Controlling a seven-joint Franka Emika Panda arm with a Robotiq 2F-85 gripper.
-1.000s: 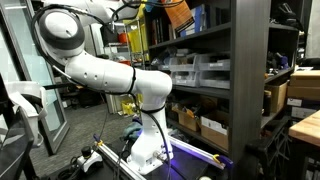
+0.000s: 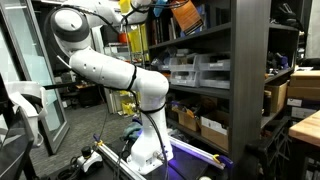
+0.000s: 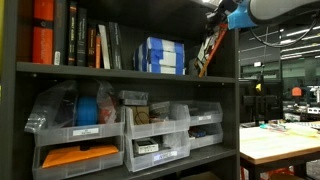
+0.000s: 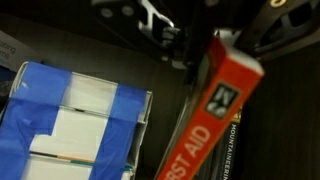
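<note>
A red book with FIRST AID on its spine stands out in the wrist view, its top end at my gripper. The gripper is shut on that book; its fingers are dark and partly hidden. In exterior view 2 the book hangs tilted by the right end of the upper shelf, below the gripper. Exterior view 1 shows the book at the top edge, beside the shelf unit, with the gripper mostly cut off.
A blue and white box sits on the upper shelf, left of the book. Upright books fill that shelf's left end. Clear plastic bins stand on the shelf below. In the wrist view a dark MOUNTAINEERING book lies close beside the held one.
In exterior view 1 the held book has shifted a little right and down, and the arm's upper part has moved with it. The shelf and bins look unchanged.
</note>
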